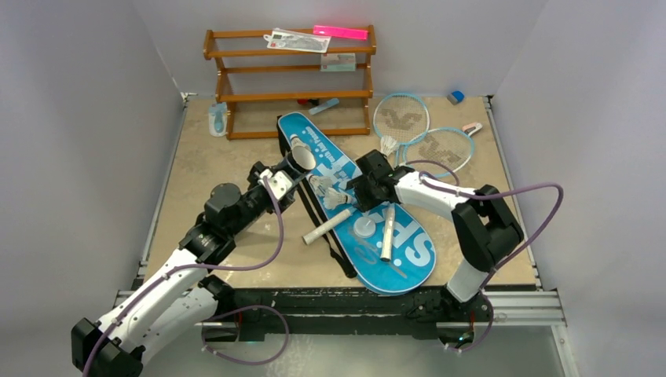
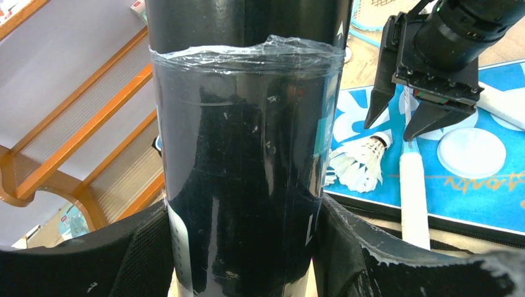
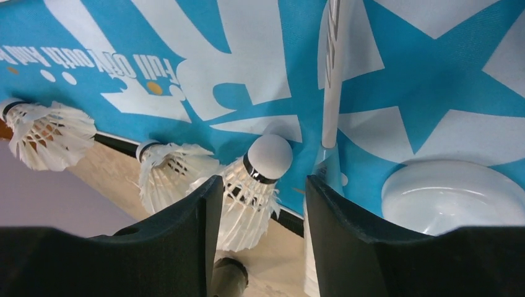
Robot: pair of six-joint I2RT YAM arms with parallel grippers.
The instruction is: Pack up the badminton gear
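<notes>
My left gripper is shut on the black shuttlecock tube (image 2: 247,142), whose open end faces up in the top view. In the right wrist view, my right gripper stands open over a shuttlecock (image 3: 270,157), its fingers apart around the cork side and nothing visibly clamped. Two more shuttlecocks (image 3: 176,170) (image 3: 51,135) lie along the bag's edge. Beneath them is the blue bag (image 1: 420,255), lying flat. Another shuttlecock (image 1: 389,145) rests beside the two rackets (image 1: 401,116) (image 1: 440,151).
Two white-gripped handles (image 1: 328,225) (image 1: 388,233) and a round white lid (image 1: 364,227) lie on the bag. A wooden rack (image 1: 290,98) stands at the back. Bare table (image 1: 196,165) is free at the left.
</notes>
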